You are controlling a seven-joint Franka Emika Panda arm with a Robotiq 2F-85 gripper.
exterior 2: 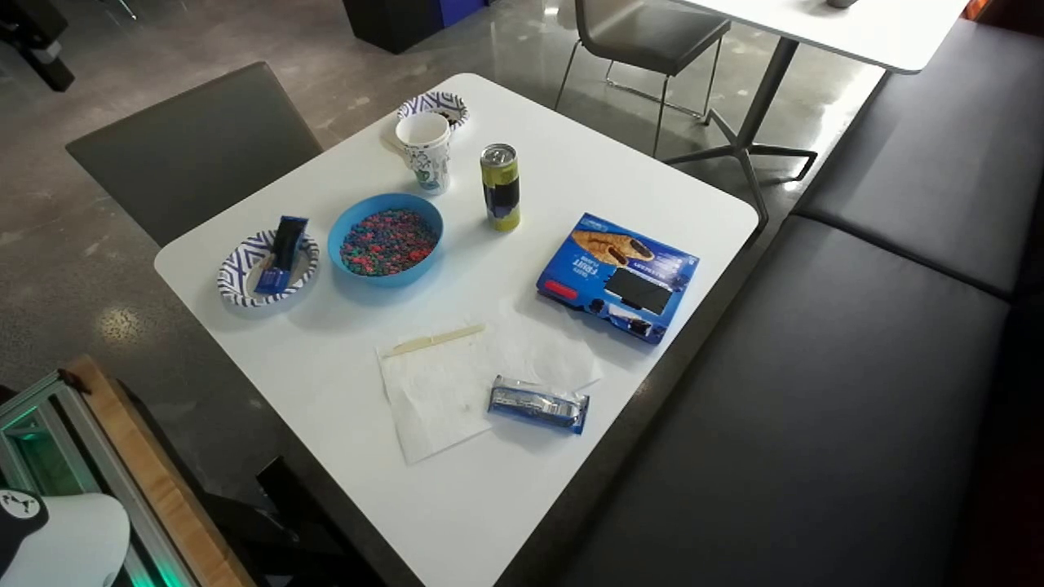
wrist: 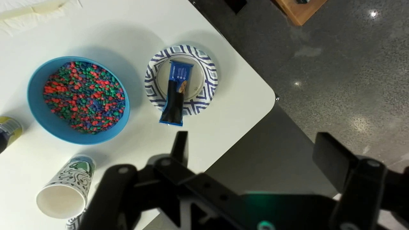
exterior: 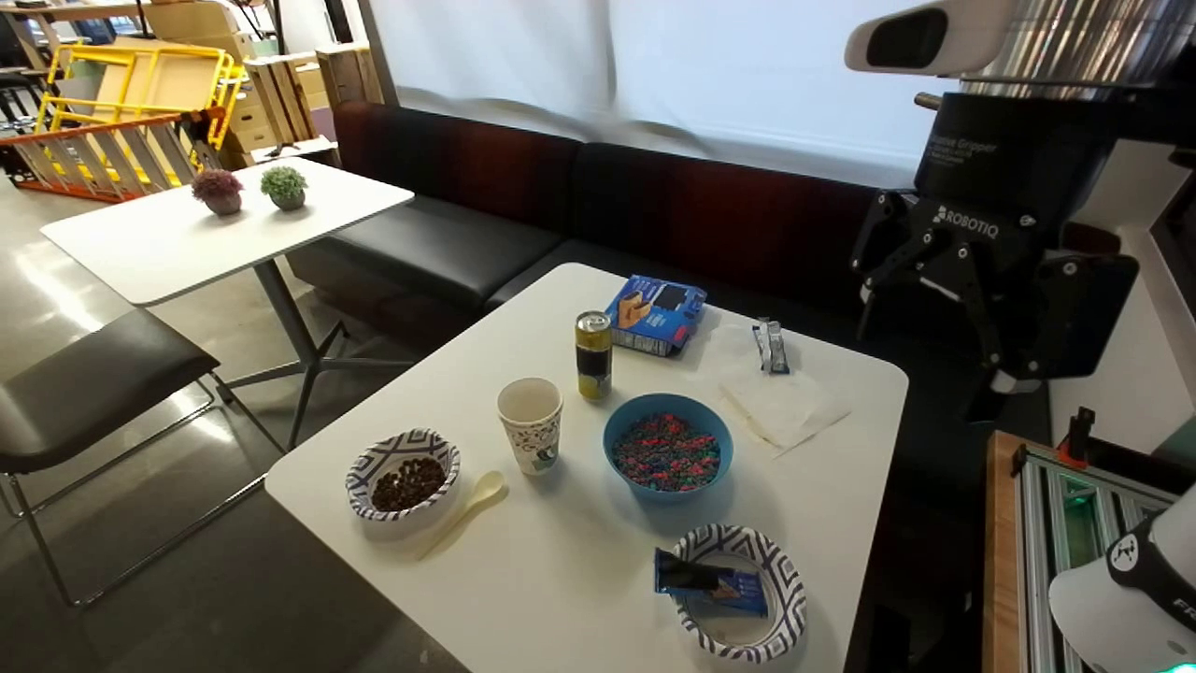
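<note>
My gripper stands open above the table's corner, its black fingers wide apart and empty. In the wrist view a blue-wrapped bar [wrist: 177, 92] lies across a patterned paper bowl [wrist: 210, 72], one end over the rim. To its left is a blue bowl [wrist: 36, 111] of red, green and blue bits. A paper cup [wrist: 73, 180] appears lower left. Exterior view 1 shows a second patterned bowl [exterior: 364, 477] with brown pieces and a pale spoon [exterior: 476, 494] beside it. A silver-and-blue wrapped bar [exterior 2: 538, 403] rests by a napkin [exterior 2: 431, 411].
A yellow can [exterior 2: 501, 186] stands upright near the table's middle. A blue snack box [exterior 2: 621, 279] lies towards the bench side. The white table [exterior 2: 372, 499] has clear room along its near edge. A black bench [exterior 2: 783, 440] and a grey chair [exterior 2: 196, 142] border it.
</note>
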